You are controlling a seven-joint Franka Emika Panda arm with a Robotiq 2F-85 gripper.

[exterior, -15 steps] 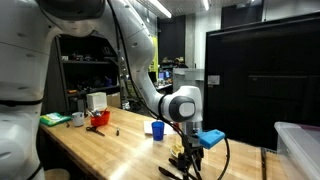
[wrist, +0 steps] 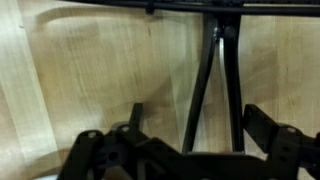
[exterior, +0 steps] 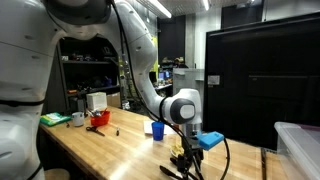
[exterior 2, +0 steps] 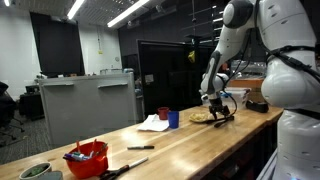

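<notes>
My gripper is open low over the wooden table, with one finger (wrist: 132, 130) and the other finger (wrist: 262, 125) apart in the wrist view. A dark wire-like object (wrist: 230, 75) lies between and beyond them: two thin black strips run from a crossbar at the top down through the gap. Whether either finger touches it, I cannot tell. In exterior view 1 the gripper (exterior: 190, 166) is low at the near part of the table, with a black piece (exterior: 170, 172) beside it.
A yellowish item (exterior 2: 200, 116) lies close to the gripper. Farther along the table are a blue cup (exterior 2: 173, 119), a red container (exterior 2: 87, 161) with tools and a dark-handled tool (exterior 2: 124, 169). A clear plastic bin (exterior: 298, 140) stands at the right. Much of the middle table is bare.
The gripper sits very slightly lower than a second ago. The objects on the table appear unmoved.
</notes>
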